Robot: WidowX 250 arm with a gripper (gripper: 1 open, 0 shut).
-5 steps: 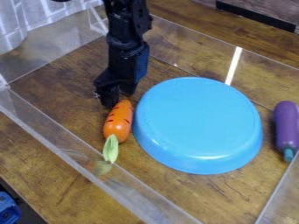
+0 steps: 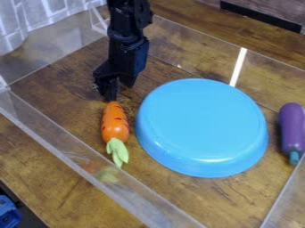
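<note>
The black gripper (image 2: 110, 82) hangs low in the upper left of the camera view, just above an orange toy carrot (image 2: 114, 123) with pale green leaves that lies on the wooden floor of the bin. I cannot tell whether its fingers are open or shut; nothing is clearly held. A large blue disc (image 2: 201, 125), like an upturned plate or lid, lies to the right of the carrot. A purple toy eggplant (image 2: 292, 128) lies at the right edge.
Clear plastic walls (image 2: 66, 156) border the wooden surface. Bare wood shows left of the carrot and behind the disc, with a white strip (image 2: 236, 67) at the upper right.
The gripper has shifted slightly left and up, away from the carrot. The carrot lies slightly further left than a second ago.
</note>
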